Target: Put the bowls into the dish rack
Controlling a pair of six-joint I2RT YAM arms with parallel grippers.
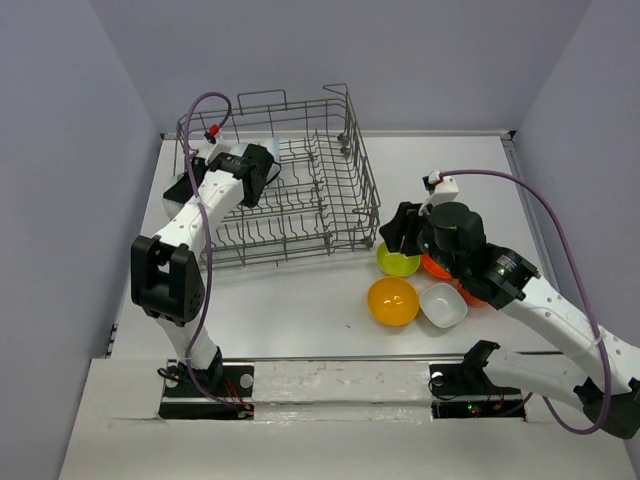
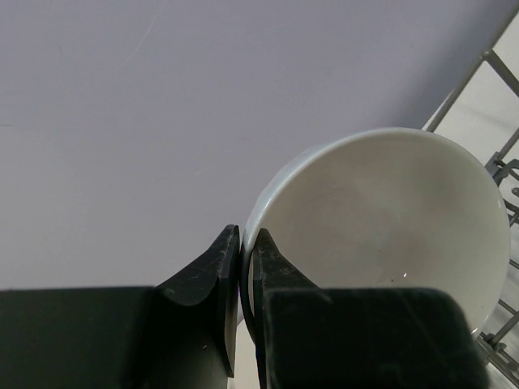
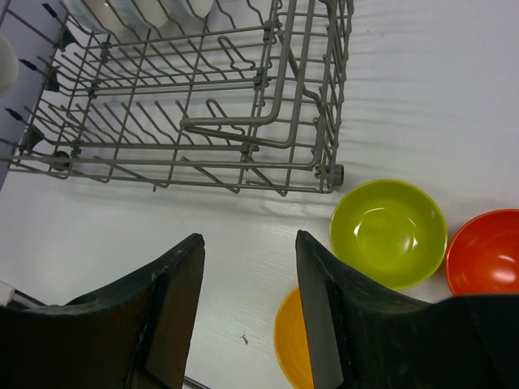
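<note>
A white bowl (image 2: 389,219) is pinched by its rim in my left gripper, which is shut on it. In the top view that bowl (image 1: 177,195) shows at the left end of the wire dish rack (image 1: 300,190), partly covered by the gripper. My right gripper is open and empty, above the table by the rack's front right corner. Close to it are a green bowl (image 3: 389,235) and an orange-yellow bowl (image 3: 290,340). Red bowls (image 1: 435,267) and another white bowl (image 1: 443,305) are beside these, partly hidden by the right arm.
White dishes (image 3: 146,10) stand side by side at the rack's back. Many rack slots on the right are empty. Table surface (image 1: 285,310) in front of the rack is bare. Grey walls (image 1: 420,60) border the workspace.
</note>
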